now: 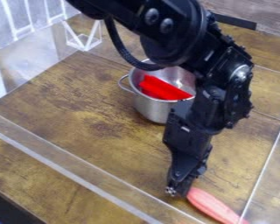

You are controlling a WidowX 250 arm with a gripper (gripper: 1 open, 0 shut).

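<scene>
My black gripper hangs low at the lower middle right, its fingertips beside the end of a pink-handled utensil lying on the wooden table. Whether it is open or shut, or touching the handle, I cannot tell. A steel pot with a red object inside stands behind my arm, partly hidden by it. The utensil's far end is out of frame.
The wooden table is clear on the left. A white wire stand is at the upper left edge. Clear strips cross the near left and right of the table.
</scene>
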